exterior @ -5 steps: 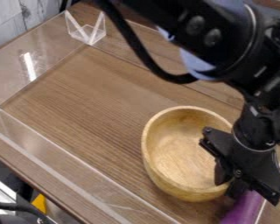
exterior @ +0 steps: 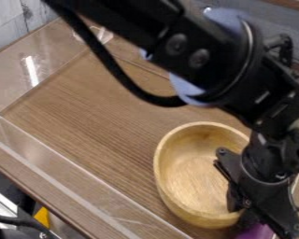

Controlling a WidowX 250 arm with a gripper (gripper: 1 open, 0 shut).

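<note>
My gripper (exterior: pixel 258 210) is at the lower right, its black fingers down at the right rim of a light wooden bowl (exterior: pixel 187 175). A purple object (exterior: pixel 254 231) lies beneath the fingers at the bottom edge, mostly hidden by them. The gripper looks closed, but what is between the fingertips is hidden.
The wooden table (exterior: pixel 83 121) is clear to the left of the bowl. Clear acrylic edges run along the left side. A small clear object (exterior: pixel 92 26) stands at the top left, and cables and a yellow item lie off the lower left edge.
The arm has shifted slightly, with the gripper a little lower and further left over the purple object, which is now more hidden. The bowl has moved slightly toward the front, along with the gripper.
</note>
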